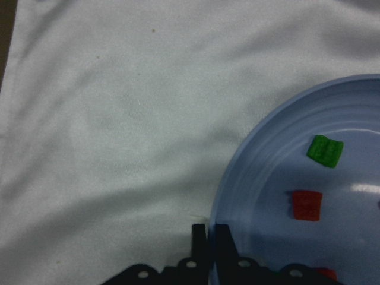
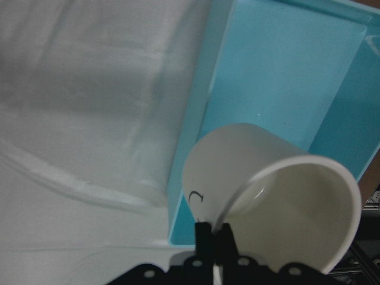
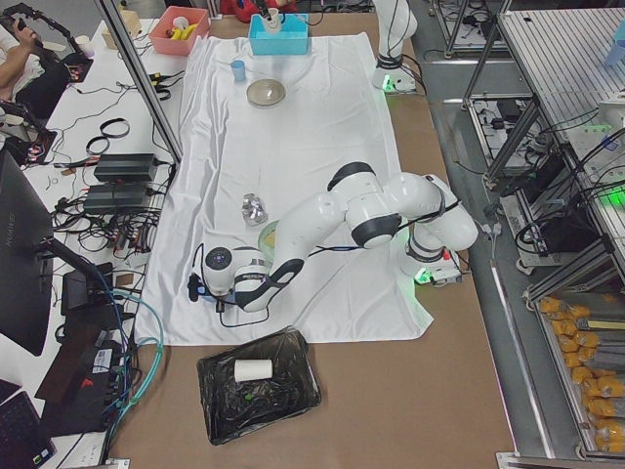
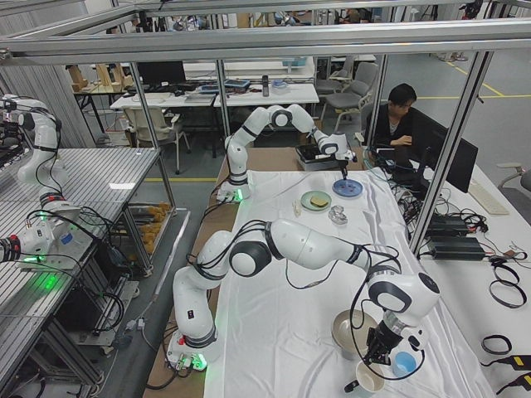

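Note:
My left gripper is shut on the rim of a blue plate (image 1: 279, 166), which holds a green piece (image 1: 325, 151) and red pieces (image 1: 307, 205); in the camera left view the arm mostly hides it. My right gripper is shut on the rim of a white mug (image 2: 231, 154), tilted above a turquoise bin (image 2: 279, 59). In the camera right view the mug (image 4: 370, 381) is beside a light blue cup (image 4: 405, 362).
A beige bowl (image 3: 266, 92), a green plate (image 4: 315, 200) and a crumpled silver object (image 3: 253, 208) stand on the white cloth. A black-lined tray (image 3: 259, 401) lies beyond the cloth's edge. The cloth's middle is clear.

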